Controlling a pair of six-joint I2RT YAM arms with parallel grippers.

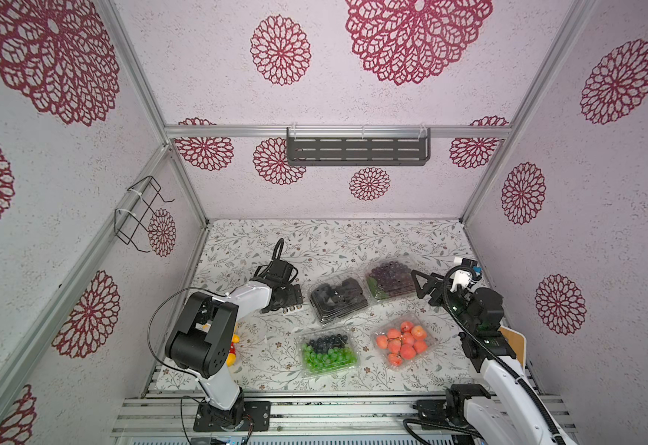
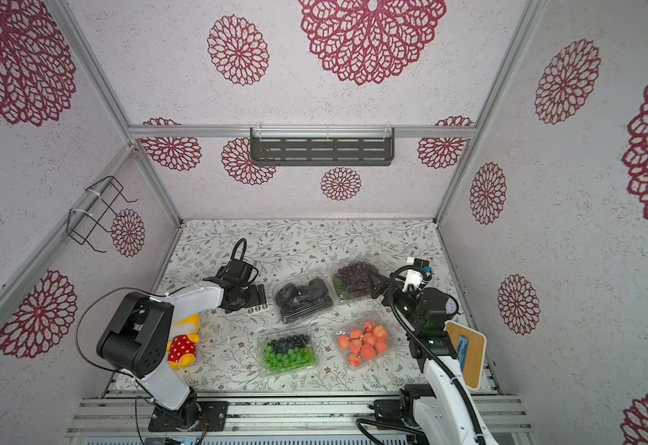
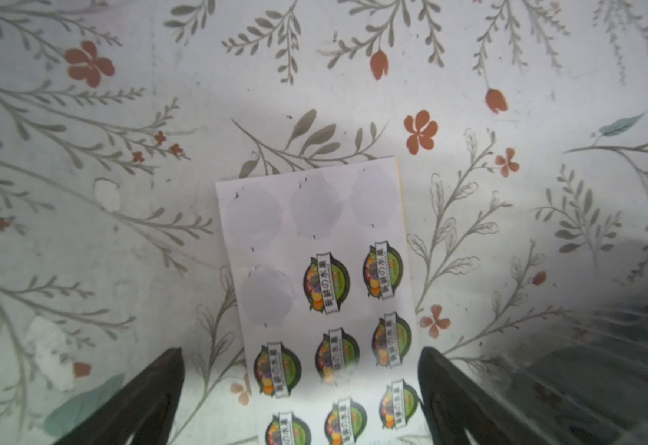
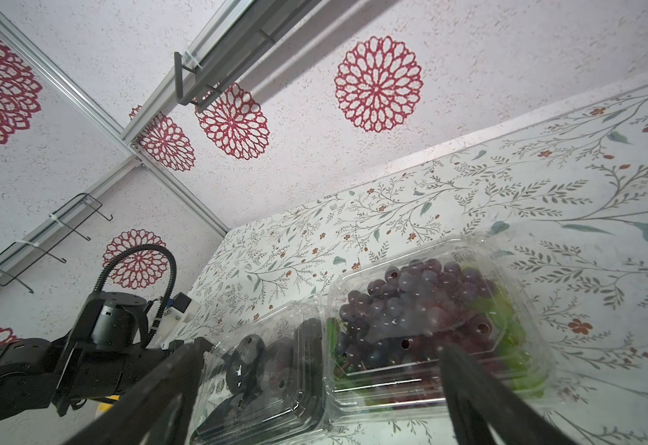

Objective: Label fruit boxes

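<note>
In the left wrist view a white sheet of round fruit stickers (image 3: 298, 259) lies flat on the patterned table; four spots at its top are bare. Over its lower part my left gripper points down, open, its fingers (image 3: 142, 400) to either side with nothing held. My right gripper is open and empty, just right of the dark grape box (image 1: 390, 279) in the top left view. Left of that stands a box of dark fruit (image 1: 337, 298). Nearer the front are a green-and-black grape box (image 1: 328, 353) and a box of orange-red fruit (image 1: 402, 342).
A red-and-yellow toy (image 2: 183, 347) lies beneath the left arm. At the right edge a wooden board (image 2: 474, 356) sits beside the right arm. A grey rack (image 1: 358, 152) hangs on the back wall. The table's back strip is clear.
</note>
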